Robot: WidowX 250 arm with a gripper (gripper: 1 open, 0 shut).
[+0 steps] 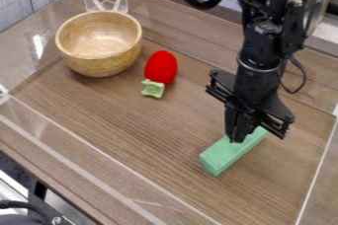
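My black gripper (248, 125) hangs over a flat, pale green rectangular block (230, 156) lying at an angle on the wooden table (106, 150). The gripper is low, just above the block's upper end, with its fingers shut; nothing shows between them, and whether they touch the block is unclear.
A wooden bowl (105, 56) sits at the upper left. A red rounded object (161, 67) and a small light green piece (153, 88) lie to its right. The lower left of the table is clear.
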